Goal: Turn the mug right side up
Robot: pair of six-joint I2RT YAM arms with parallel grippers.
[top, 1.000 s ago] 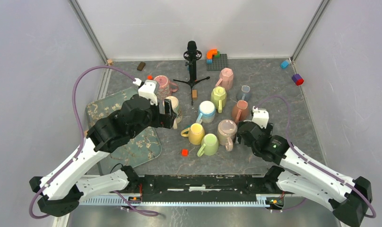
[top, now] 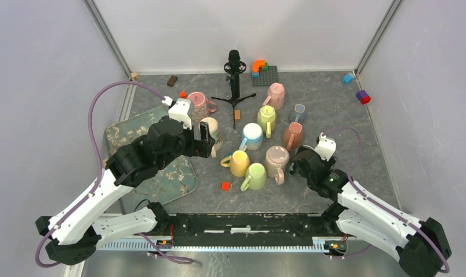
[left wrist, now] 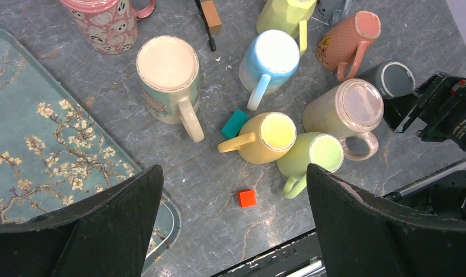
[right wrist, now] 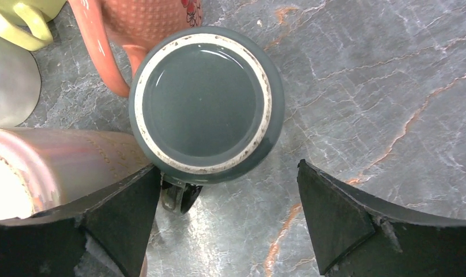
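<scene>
A dark grey-green mug (right wrist: 207, 104) stands upside down, its base with a pale ring facing up, between the fingers of my open right gripper in the right wrist view. Its handle sits by the left fingertip. A pale pink mug (right wrist: 69, 167) and a coral mug (right wrist: 144, 17) crowd it on the left and behind. My left gripper is open, held high over the table's left side with nothing between its fingers. Other upturned mugs, including a yellow mug (left wrist: 268, 138) and a blue mug (left wrist: 271, 57), fill the middle.
A floral tray (top: 179, 184) lies at the left. A black stand (top: 235, 86) is at the back, and small cubes such as a red cube (left wrist: 247, 197) lie about. Bare table is free right of the grey mug.
My right gripper and forearm have shifted slightly to the right and turned over the grey mug. The left arm and the mugs look unchanged.
</scene>
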